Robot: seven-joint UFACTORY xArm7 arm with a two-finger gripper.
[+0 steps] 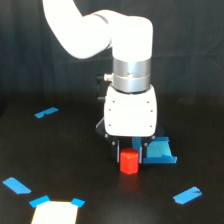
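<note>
A small red block (129,162) rests on the black table, below my gripper. My gripper (129,155) points straight down over it, with one dark finger close against each side of the block's upper part. The fingers appear shut on the block. Its lower front face shows beneath the fingertips. Just behind and to the right is a blue square piece (161,152), partly hidden by my gripper.
Blue tape strips lie at the left (16,186), the right (187,195) and the far left (46,112). A pale wooden-looking piece (54,213) sits at the front left edge. Most of the black table is clear.
</note>
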